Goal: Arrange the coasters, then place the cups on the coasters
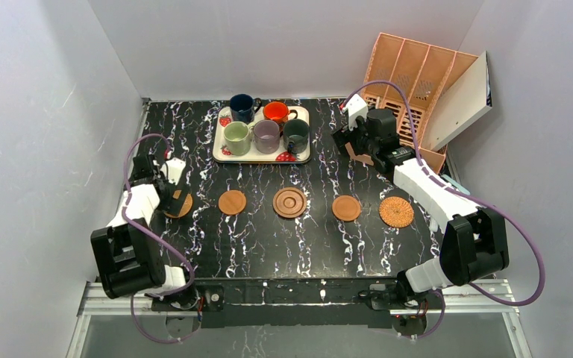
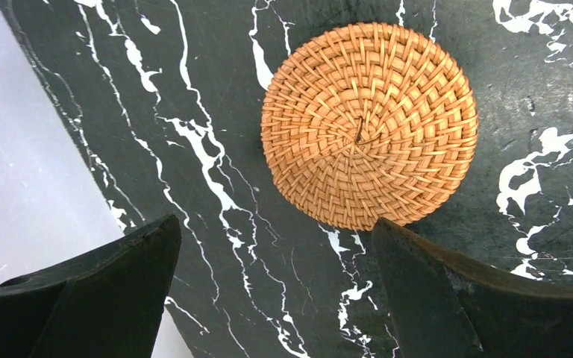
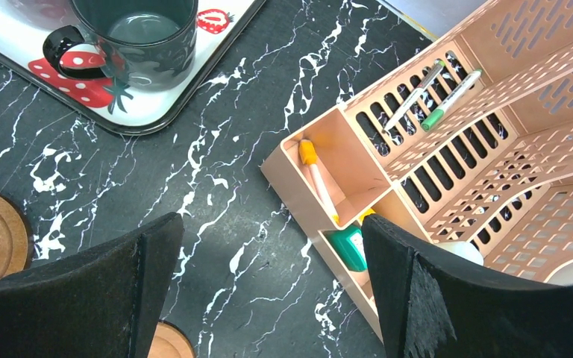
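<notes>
Several mugs stand on a tray (image 1: 218, 154) at the back: a dark blue one (image 1: 242, 109), an orange-red one (image 1: 276, 112), a light green one (image 1: 236, 139), a purple one (image 1: 266, 136) and a dark green one (image 1: 296, 136). My left gripper, open and empty, hovers near a woven coaster (image 2: 369, 123) at the far left. Wide open, my right gripper holds nothing and hangs right of the tray, by the storage box. Other coasters form a row in front: a small brown one (image 1: 232, 202), a ringed one (image 1: 289, 202), a plain one (image 1: 346, 208) and an orange woven one (image 1: 396, 212).
A peach slotted box (image 1: 409, 74) with pens and small items fills the back right corner, with a white panel (image 1: 462, 104) leaning on it. Bare marble tabletop (image 1: 261, 250) lies in front of the coasters. Grey walls close in the sides.
</notes>
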